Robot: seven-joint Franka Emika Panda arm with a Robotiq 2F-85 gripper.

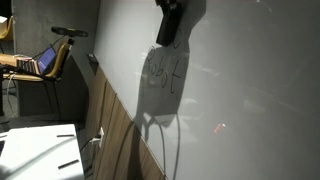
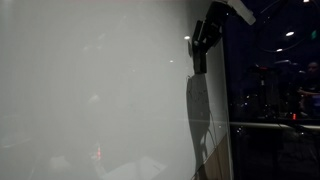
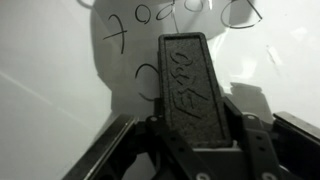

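A dark block eraser marked EXPO (image 3: 188, 75) is clamped in my gripper, with a finger on each side. Around it in the wrist view are handwritten black letters (image 3: 163, 12) on the whiteboard (image 3: 50, 110); the eraser covers part of the writing. Exterior view 1 has the dark eraser (image 1: 169, 26) at the top, just above the handwritten word "Robot" (image 1: 165, 72). In exterior view 2 the eraser (image 2: 200, 60) hangs below the arm's dark end, close to the board. Whether its face touches the board I cannot tell.
A wooden panel (image 1: 122, 130) runs along the board's edge. Beyond it stand a chair (image 1: 45, 75) with a laptop and a white table (image 1: 40, 150). The board to the right of the writing in exterior view 1 is mostly bare.
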